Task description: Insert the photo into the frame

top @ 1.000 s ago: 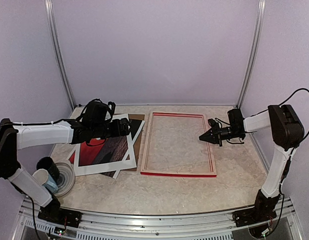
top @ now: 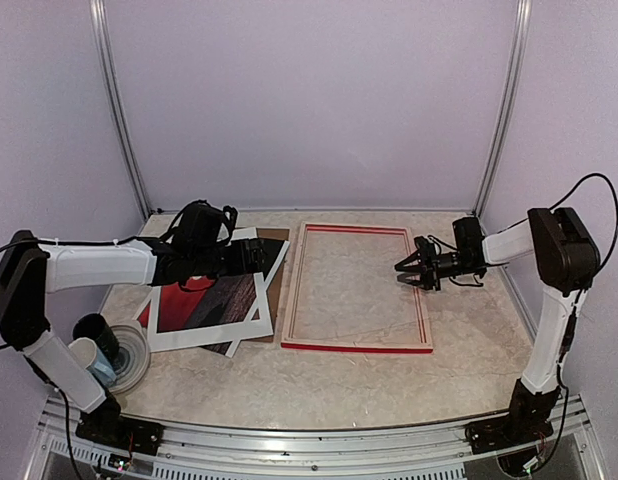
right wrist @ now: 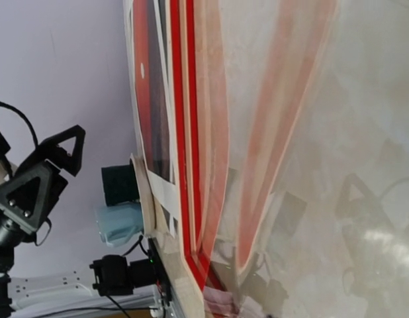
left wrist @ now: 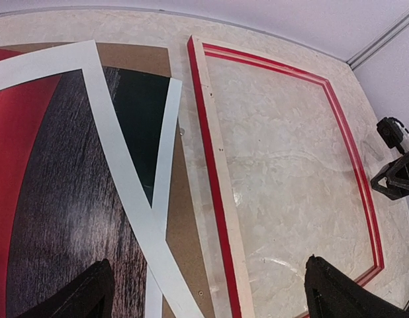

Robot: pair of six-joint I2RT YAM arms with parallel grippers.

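The photo (top: 204, 310), dark and red with a white border, lies left of the frame on other flat pieces. The red and pale wood frame (top: 356, 349) lies flat mid-table; its inside shows the pale tabletop pattern. Above the photo's right part hangs my left gripper (top: 255, 255), open; in the left wrist view its fingers (left wrist: 333, 288) stand wide apart with nothing held. Over the frame's right side my right gripper (top: 398, 272) is open and empty. Its own fingers do not show in the right wrist view.
A brown board (top: 272, 300) and a white-edged piece (top: 274, 262) lie partly under the photo. Front left stand a dark cup (top: 96, 335), a light blue mug (top: 92, 360) and stacked plates (top: 132, 358). Bare table lies in front of the frame.
My right gripper's fingers have parted from closed to open over the frame's right side. The left gripper has shifted slightly right. Photo and frame lie where they were.
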